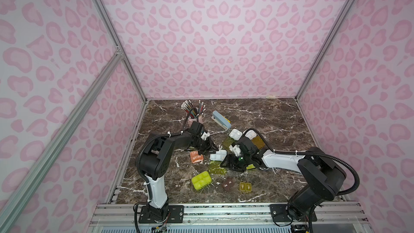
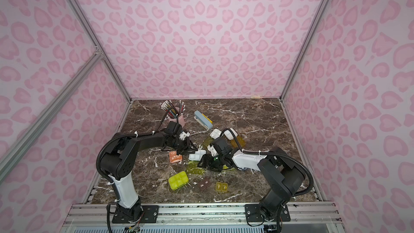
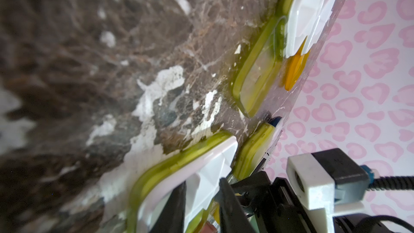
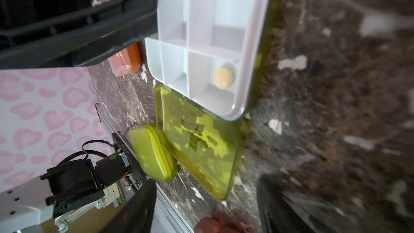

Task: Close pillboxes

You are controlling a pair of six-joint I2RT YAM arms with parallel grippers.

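Observation:
An open pillbox with a white compartment tray (image 4: 228, 21) and translucent yellow-green lid (image 4: 194, 142) lies mid-table, one pill (image 4: 223, 77) in a compartment. My left gripper is shut on the white tray's wall at the far side, seen in the left wrist view. My right gripper stands open just beside the lid, nothing between its fingers. A closed orange pillbox (image 1: 196, 157), a lime pillbox (image 1: 201, 180), a small yellow one (image 1: 245, 186) and a dark red one (image 1: 227, 183) lie around it.
Further open pillboxes (image 1: 235, 133) lie behind my right arm. A blue stapler (image 1: 220, 118) and a holder of pens (image 1: 193, 111) stand at the back. The back right of the table is clear.

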